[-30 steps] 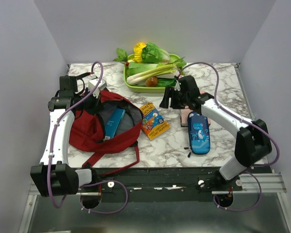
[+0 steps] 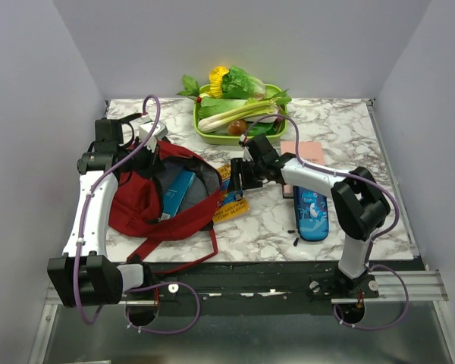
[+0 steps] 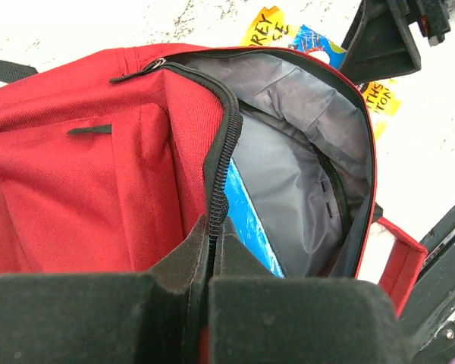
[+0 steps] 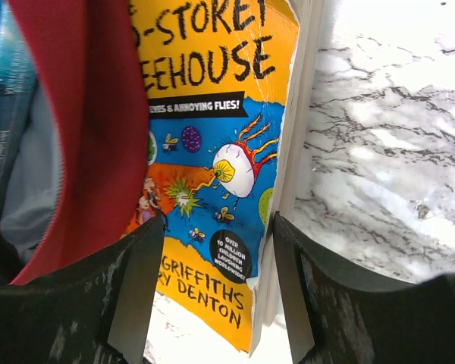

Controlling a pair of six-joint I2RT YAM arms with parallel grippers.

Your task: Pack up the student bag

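The red bag (image 2: 189, 224) lies open on the left with a blue book (image 2: 178, 193) inside its grey lining. My left gripper is shut at the bag's zippered rim, which runs into its fingers. The yellow Treehouse book (image 4: 212, 182) lies just right of the bag, partly under its red edge. My right gripper is over this book, part open, with its right finger at the book's page edge.
A blue pencil case (image 2: 312, 216) and pink items (image 2: 311, 150) lie at the right. A green basket of vegetables (image 2: 208, 136) stands at the back.
My right gripper has moved left onto the yellow book, which has shifted left toward the bag. The left arm and bag have stayed about the same.
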